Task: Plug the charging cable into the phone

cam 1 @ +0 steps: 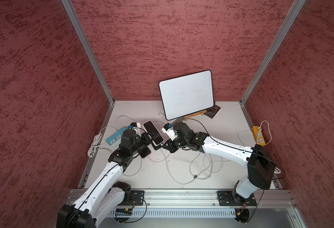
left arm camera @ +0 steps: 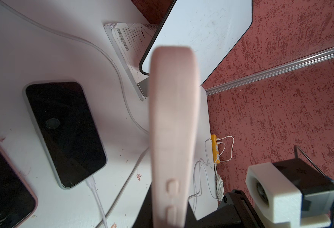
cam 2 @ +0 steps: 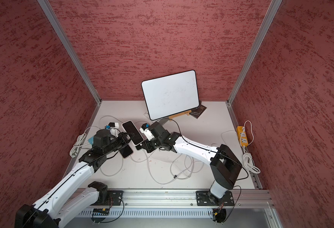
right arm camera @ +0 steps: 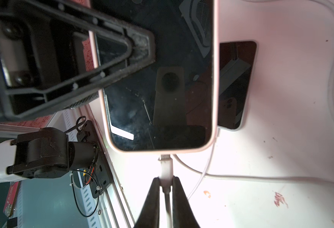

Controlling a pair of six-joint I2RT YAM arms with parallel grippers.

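My left gripper is shut on a pink-rimmed phone, held screen up above the table; its pale edge fills the middle of the left wrist view. My right gripper grips the white plug of a charging cable at the phone's bottom edge. A short metal part shows between plug and phone; whether it is inside the port I cannot tell.
Other phones lie on the table below. Loose cables cover the front middle of the table. A whiteboard stands at the back, with power strips at left and right.
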